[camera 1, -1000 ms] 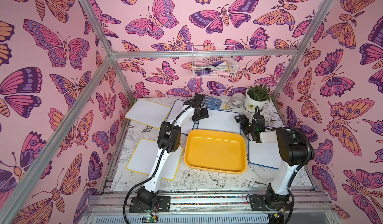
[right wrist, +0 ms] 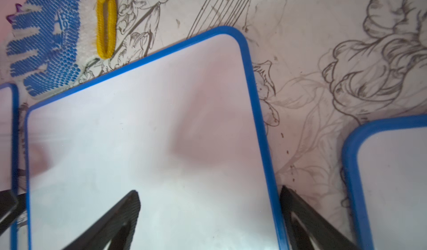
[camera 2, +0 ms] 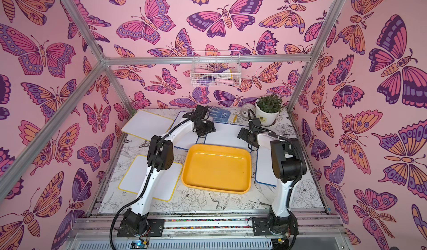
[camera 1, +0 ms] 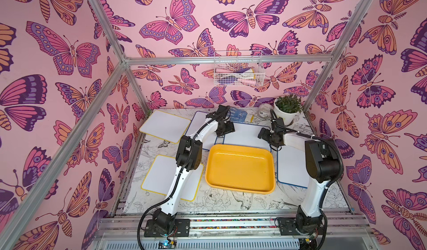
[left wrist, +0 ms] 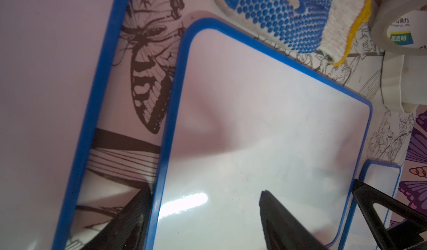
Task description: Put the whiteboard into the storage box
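A white whiteboard with a blue rim (camera 1: 246, 135) lies flat on the table behind the yellow storage box (camera 1: 240, 167), which is empty. At the board's left side, my left gripper has its fingers apart, one just outside the blue rim and the other above the white face. Mirroring this at the right side, my right gripper stands open, one finger beside the outer rim and one over the board. Both fingertip pairs are low, close to the board. From above, the grippers cover parts of the board's ends.
Blue-rimmed boards lie left (left wrist: 44, 72) and right (camera 1: 293, 167) of the middle one. Yellow-rimmed boards (camera 1: 164, 125) lie farther left. A blue glove (camera 1: 238, 115), tape roll (left wrist: 409, 18) and potted plant (camera 1: 287, 109) stand behind.
My right gripper has swung left onto the right end of the middle board. The middle board has shifted slightly right, and my left gripper has moved a little right too.
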